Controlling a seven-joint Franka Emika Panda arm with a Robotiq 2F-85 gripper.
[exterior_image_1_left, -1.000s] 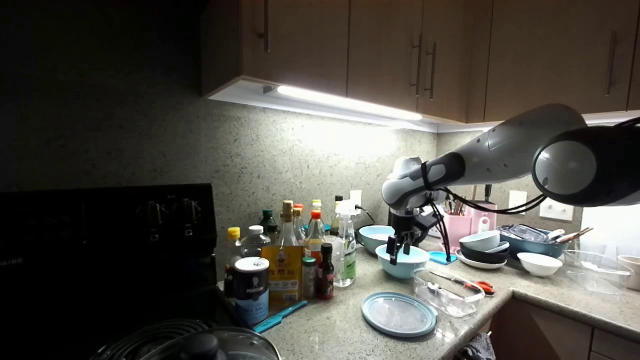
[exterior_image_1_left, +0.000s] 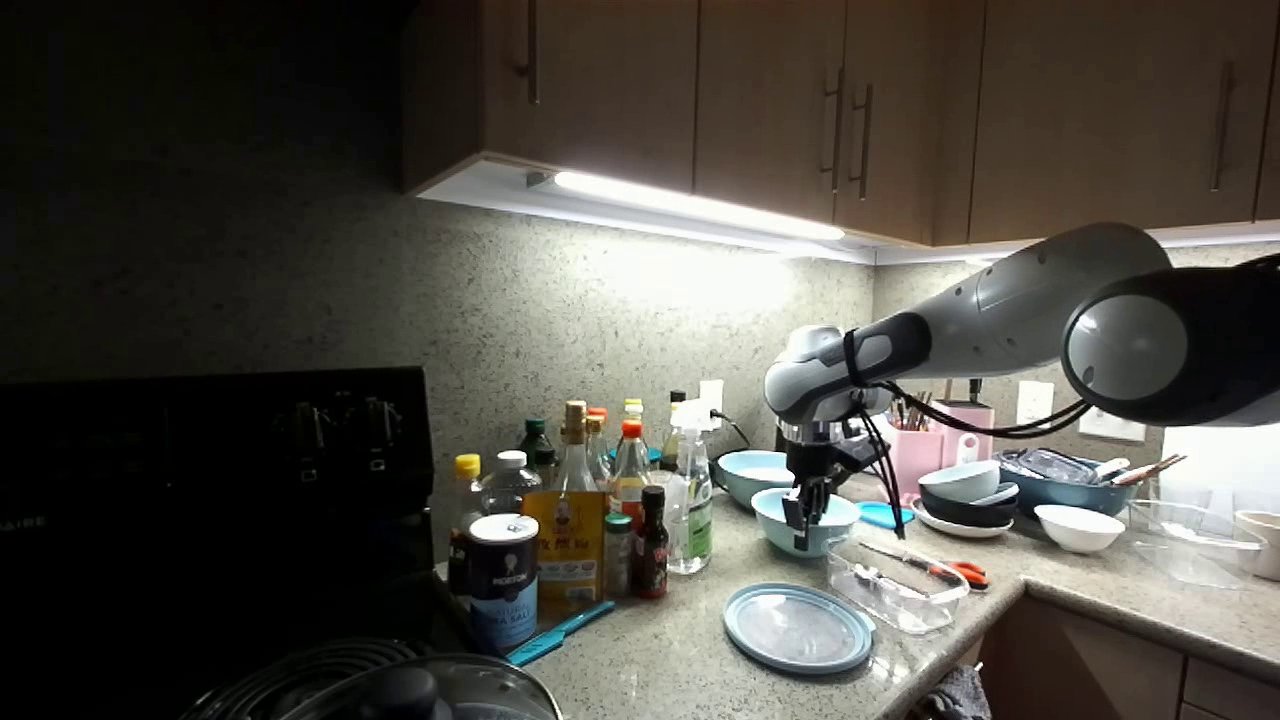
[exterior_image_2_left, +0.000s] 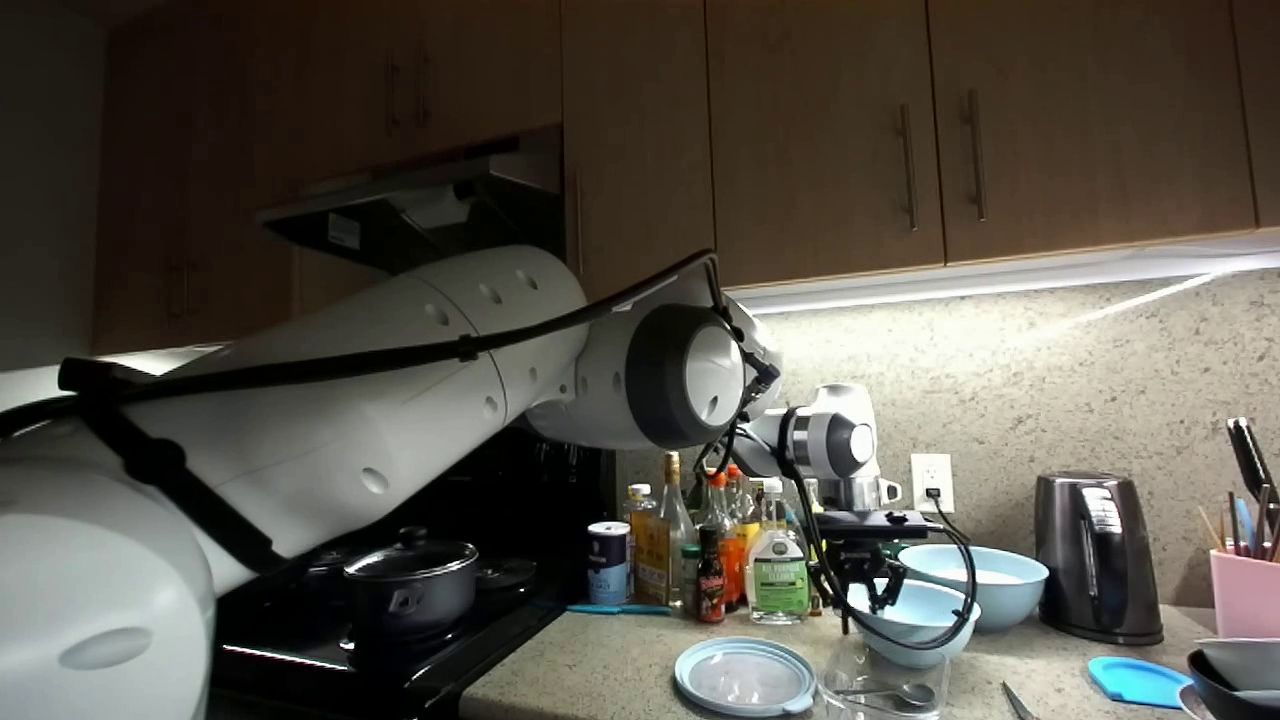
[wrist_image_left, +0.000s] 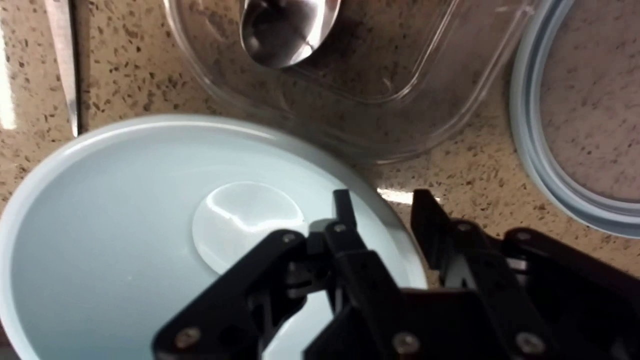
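In the wrist view a light blue bowl (wrist_image_left: 120, 198) fills the lower left, its inside empty where it shows. My gripper straddles the bowl's rim at the right: one finger (wrist_image_left: 345, 207) is over the inside, the other finger (wrist_image_left: 424, 219) outside. A gap shows between the fingers and the rim, so the fingers are apart and not clamped. In exterior view 1 the gripper (exterior_image_1_left: 806, 528) is at the front of the bowl (exterior_image_1_left: 842, 516), pointing down. Exterior view 2 shows the same bowl (exterior_image_2_left: 924, 624) partly behind the gripper and its cables.
A clear plastic container (exterior_image_1_left: 894, 594) with a spoon (wrist_image_left: 288, 30) stands close beside the bowl. Near it lies a round lid (exterior_image_1_left: 798, 626). A larger bowl (exterior_image_2_left: 996, 582) sits behind, and a spray bottle (exterior_image_1_left: 691, 504) is to the left. Bare counter shows at front left.
The arm has come down, bringing the gripper lower and slightly right, to the front rim of the bowl. Bowl, lid and container look unmoved.
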